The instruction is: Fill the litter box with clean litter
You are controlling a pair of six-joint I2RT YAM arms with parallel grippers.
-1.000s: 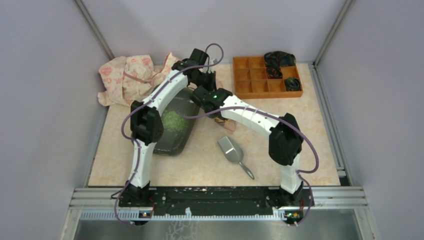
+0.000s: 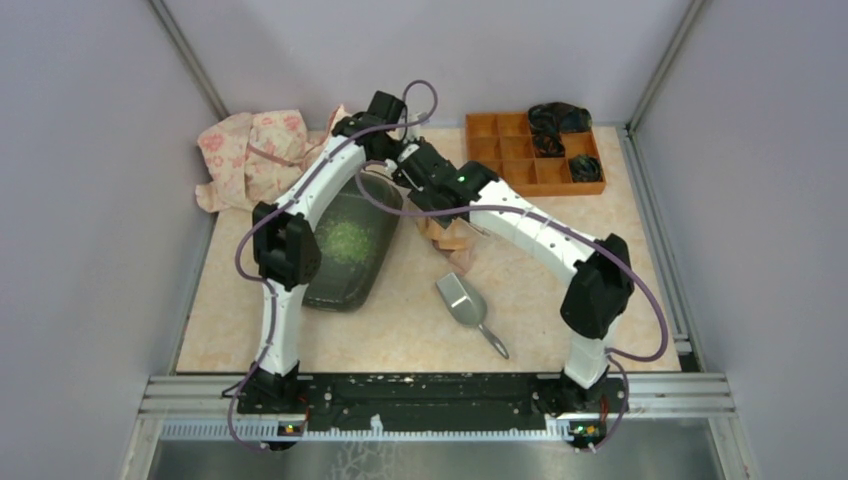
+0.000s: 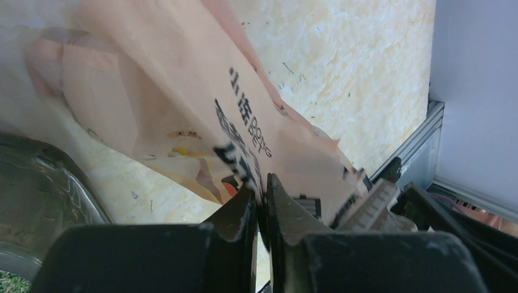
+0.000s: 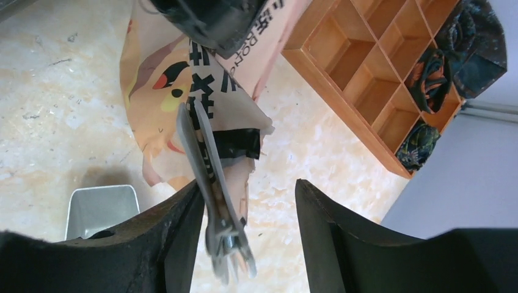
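Note:
The peach litter bag (image 3: 287, 146), printed with dark lettering, fills much of the left wrist view. My left gripper is at its edge, fingers close together with a fold of bag running between them; how firmly they grip is unclear. In the right wrist view, my right gripper stands open below the bag (image 4: 143, 113). A narrow grey clip-like piece (image 4: 211, 165) lies between its spread fingers and overlaps the bag. The dark litter box (image 2: 335, 302) holds a patch of green litter (image 2: 348, 243). From above, the arms hide most of the bag.
A grey scoop (image 2: 465, 303) lies at front centre. Behind on the right is an orange compartment tray (image 2: 500, 150) with dark bundles. Pink patterned cloth (image 2: 250, 150) is at the back left. Free table lies at the front and right.
My right arm has shifted right and toward the back, uncovering more of the bag. The left arm has moved slightly left. The box and scoop stay in place.

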